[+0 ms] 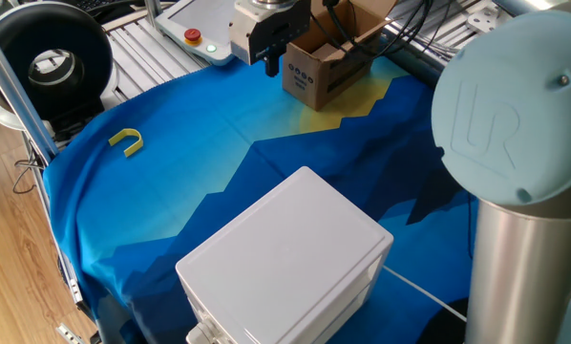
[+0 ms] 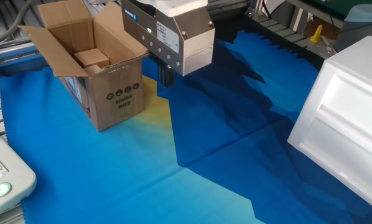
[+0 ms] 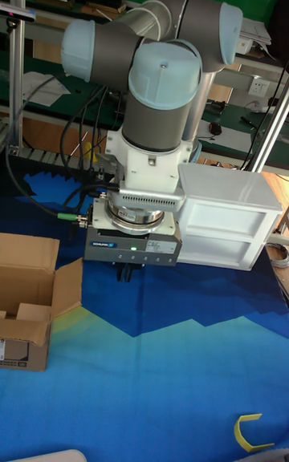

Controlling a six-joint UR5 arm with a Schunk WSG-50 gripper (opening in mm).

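My gripper (image 1: 271,65) hangs above the blue cloth, just beside the open cardboard box (image 1: 314,84) in exterior view 1. Its short dark fingers (image 2: 165,76) point down close together in exterior view 2, and nothing shows between them. In exterior view 3 the gripper (image 3: 128,273) is to the right of the box (image 3: 26,350) and left of a white drawer unit (image 3: 226,218). A yellow U-shaped piece (image 1: 128,142) lies on the cloth, well away from the gripper. Inside the box is a smaller cardboard block (image 2: 91,58).
The white unit (image 1: 285,258) fills the near part of the table in exterior view 1. A pendant with a red button (image 1: 193,36) rests at the far edge. Black cables (image 1: 400,38) hang over the box. Clear cloth (image 1: 190,143) stretches between the yellow piece and the box.
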